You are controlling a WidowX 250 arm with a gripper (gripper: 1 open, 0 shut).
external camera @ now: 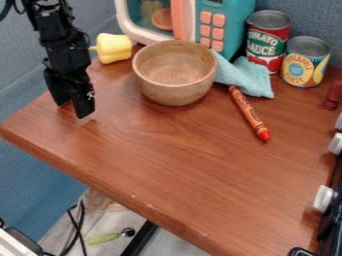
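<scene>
The black arm comes down at the upper left of the camera view, its gripper low over the left part of the wooden table, left of a wooden bowl. Its fingertips are small and dark, and whether they are apart or closed is unclear. A yellow object lies behind the arm.
At the back are a teal toy microwave, a tomato can, a second can and a blue cloth. An orange crayon lies right of the bowl. The front middle of the table is clear.
</scene>
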